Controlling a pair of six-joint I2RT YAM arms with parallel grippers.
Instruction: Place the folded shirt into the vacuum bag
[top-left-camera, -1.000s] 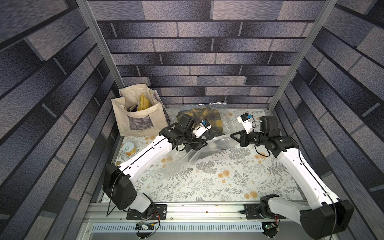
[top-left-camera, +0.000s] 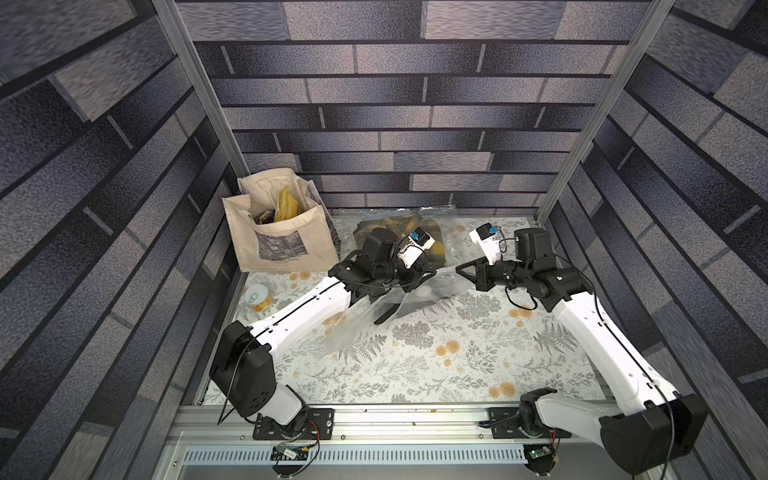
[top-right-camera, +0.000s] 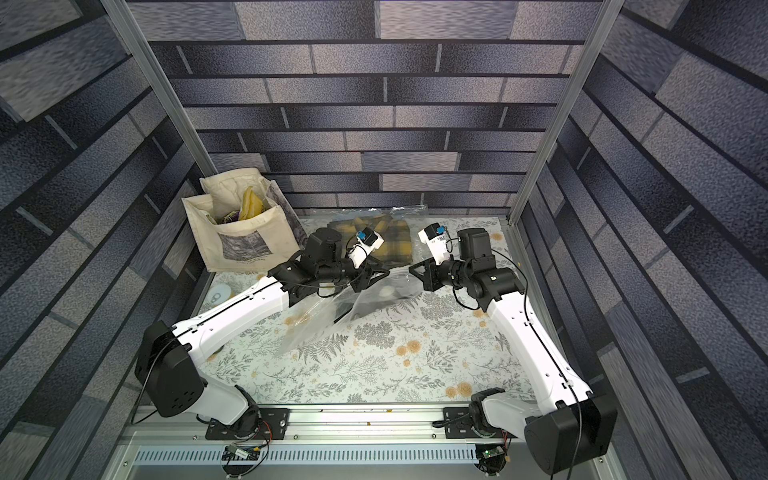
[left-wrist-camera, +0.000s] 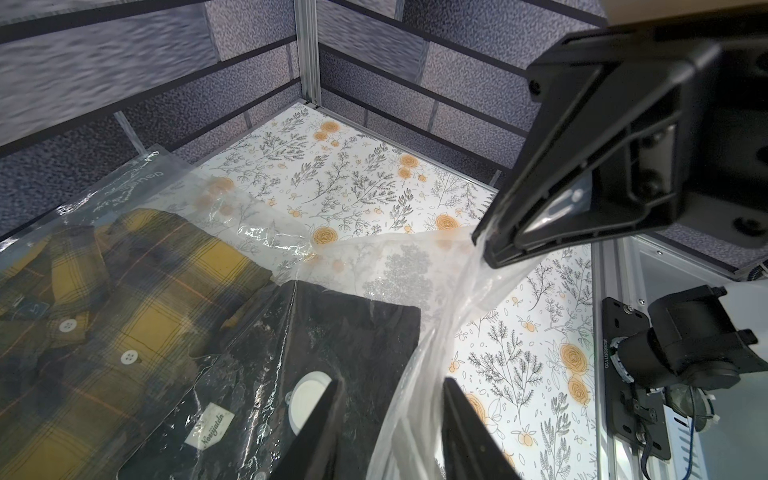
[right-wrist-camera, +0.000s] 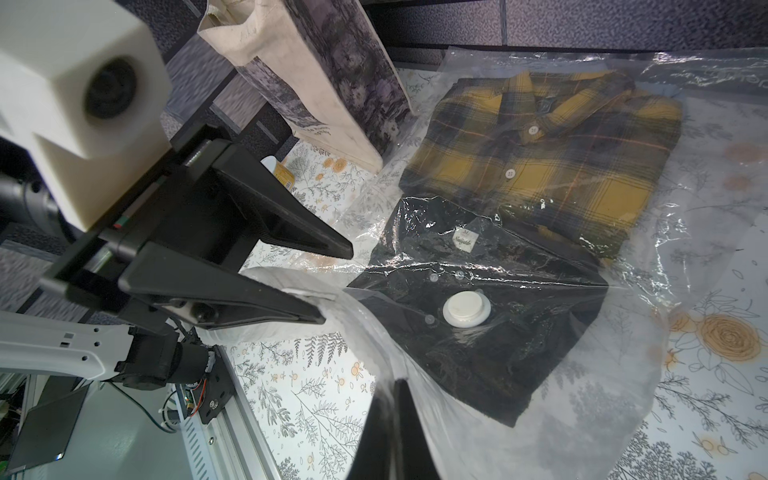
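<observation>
The folded shirt, yellow-and-dark plaid (right-wrist-camera: 544, 160) with buttons and a collar, lies under clear film of the vacuum bag (right-wrist-camera: 664, 312). Dark fabric (right-wrist-camera: 512, 360) lies on its near side, also under film, and a white round valve (right-wrist-camera: 466, 308) sits above it. At the bag's near edge my left gripper has its fingers apart, with gathered film running between them. That same film rises to my right gripper, which is shut on it. In the top left view the left arm hides part of the shirt.
A canvas tote (top-left-camera: 280, 232) with yellow items stands back left, and a can (top-left-camera: 258, 297) sits in front of it. The front of the floral table (top-left-camera: 448, 376) is clear.
My left gripper has moved right and slightly up toward the right one. The right gripper has shifted slightly left, and the film between them spans a shorter distance.
</observation>
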